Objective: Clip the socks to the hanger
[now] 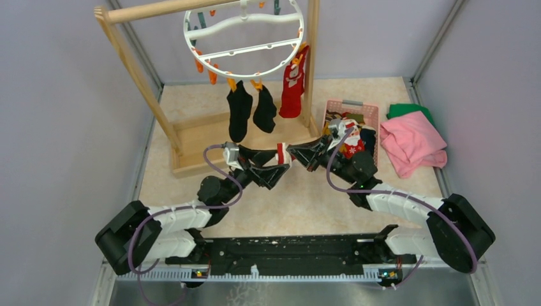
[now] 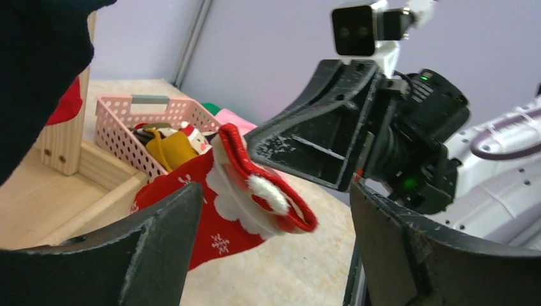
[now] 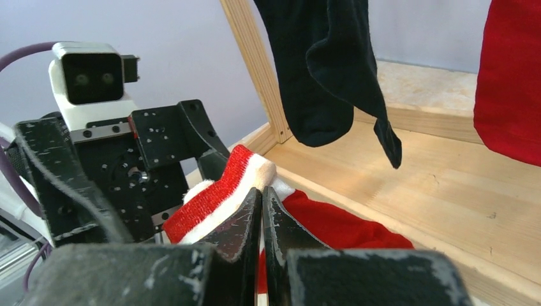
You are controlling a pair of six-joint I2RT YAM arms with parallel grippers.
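Note:
A red and white sock (image 1: 282,155) with a snowflake pattern is pinched by my right gripper, whose fingers are shut on its striped cuff. My left gripper is open, and its two fingers stand apart with the sock (image 2: 217,210) showing between them, not gripped. Above the wooden base hangs the white round hanger (image 1: 249,50). Two black socks (image 1: 240,113) and a red sock (image 1: 292,92) dangle from its orange clips (image 1: 231,84). More orange clips (image 1: 212,76) on its left side hold nothing.
The pink basket (image 1: 376,118) with several socks stands behind the right arm. Pink cloth (image 1: 411,143) and green cloth (image 1: 403,109) lie farther right. The rack's wooden post (image 1: 311,64) rises near the red sock. Open table lies in front of the arms.

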